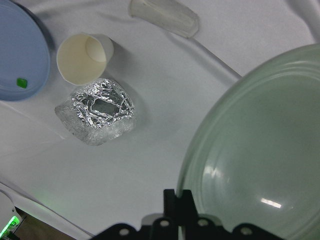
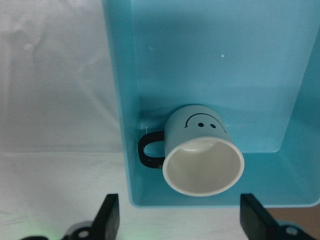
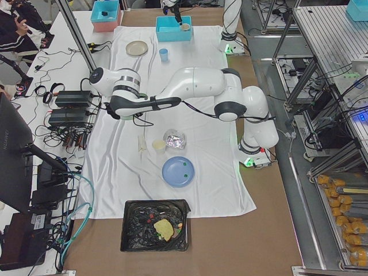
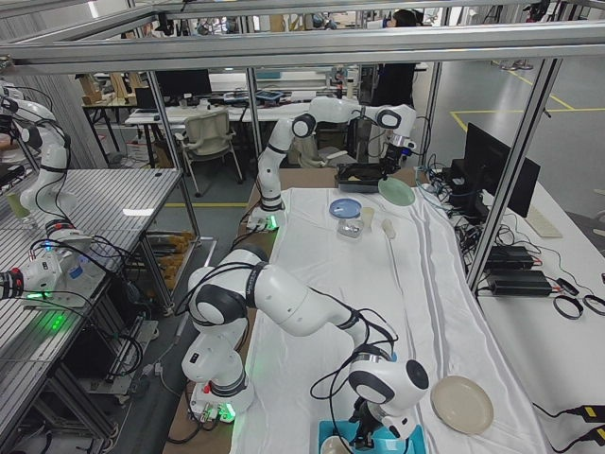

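My left gripper is shut on the rim of a green plate (image 1: 250, 140), held above the cloth; the plate also shows in the right camera view (image 4: 396, 194). Beneath are a blue plate (image 1: 20, 45) with a small green piece, a cream cup (image 1: 75, 67), a foil-topped container (image 1: 95, 120) and a translucent item (image 1: 162, 15). My right gripper is open at a blue bin (image 2: 210, 55) with a smiley mug (image 2: 197, 122) upright inside, nothing between its fingers.
A black tray (image 3: 154, 227) with food pieces sits at the cloth's end. A beige plate (image 3: 137, 48) and blue cup (image 3: 163, 55) are near the bin. The middle of the cloth is fairly clear.
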